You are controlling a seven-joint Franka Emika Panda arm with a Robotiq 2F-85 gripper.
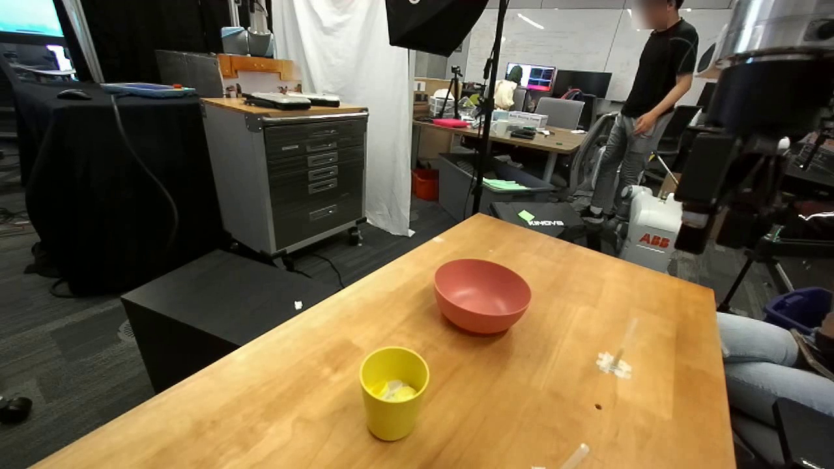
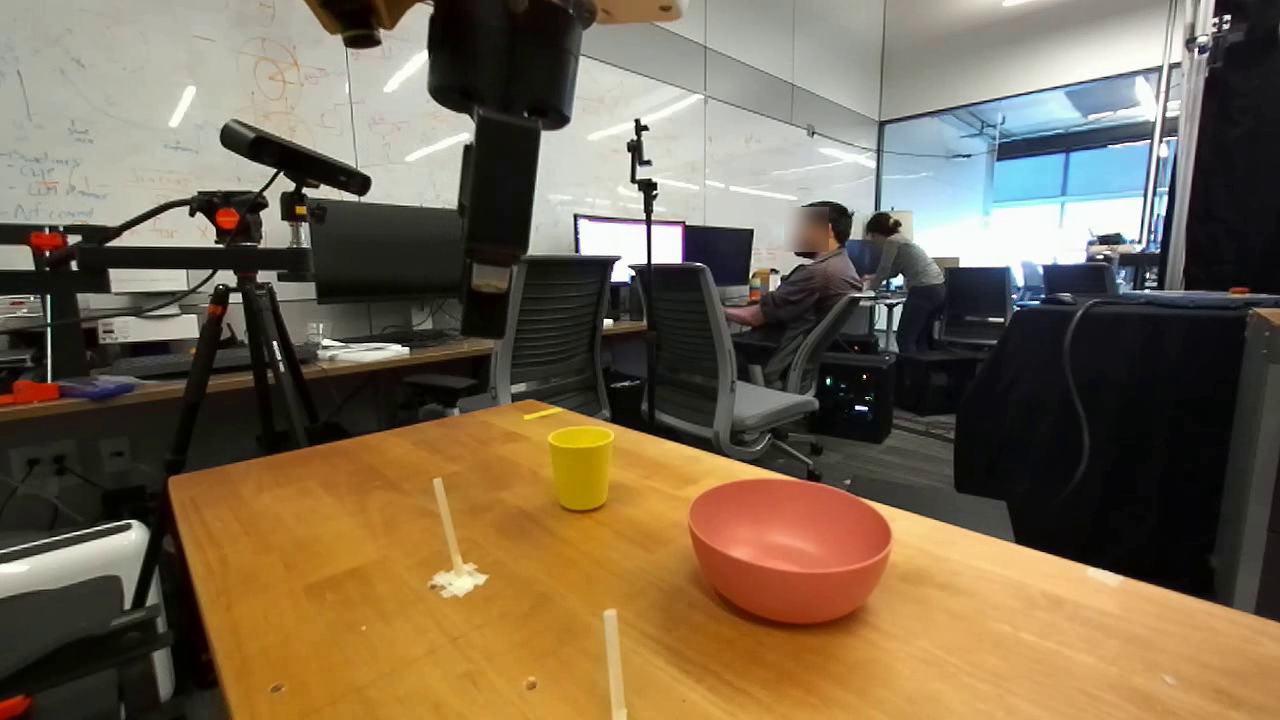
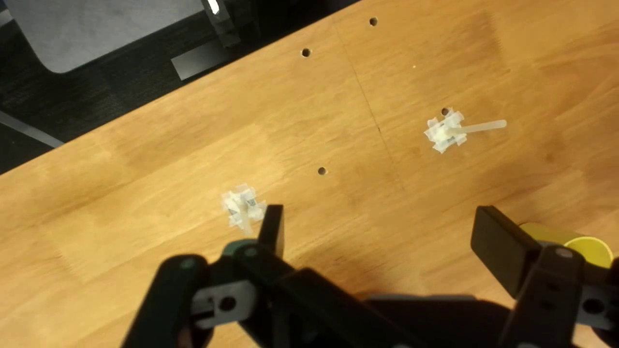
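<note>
High over the table's near right side in exterior view 1, my gripper (image 1: 713,228) hangs clear of everything. It is open: in the wrist view the two fingers (image 3: 502,249) stand wide apart with only bare wood below the gap. A yellow cup (image 1: 393,410) stands upright on the table, with some yellow and whitish pieces inside. Part of that cup shows at the wrist view's right edge, behind a finger. A red bowl (image 2: 792,564) sits upright on the wood, apart from the cup; the gripper body hides most or all of it in the wrist view.
Thin translucent sticks rise from taped spots (image 3: 445,132) on the wooden table (image 2: 360,528). A small yellow strip (image 2: 542,414) lies near the table's far edge in exterior view 2. Much of the tabletop is bare. A seated person's legs (image 1: 762,352) are close to the table's right edge.
</note>
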